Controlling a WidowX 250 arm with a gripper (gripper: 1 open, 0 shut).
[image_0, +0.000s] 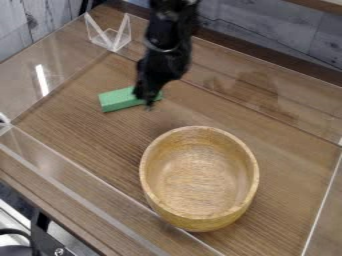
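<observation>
The black robot gripper (144, 78), blurred, hangs at the upper middle, just above the right end of a green block (123, 99) that lies on the wooden table. Whether anything is between its fingers is hard to see through the blur; the block appears to rest on the table. A large round beige bowl (199, 175) stands at the lower middle right, apart from the block.
The wooden table (281, 110) is clear to the right and at the left of the bowl. White wire or plastic pieces sit at the left and top-left edges. A black cable lies at the bottom left corner.
</observation>
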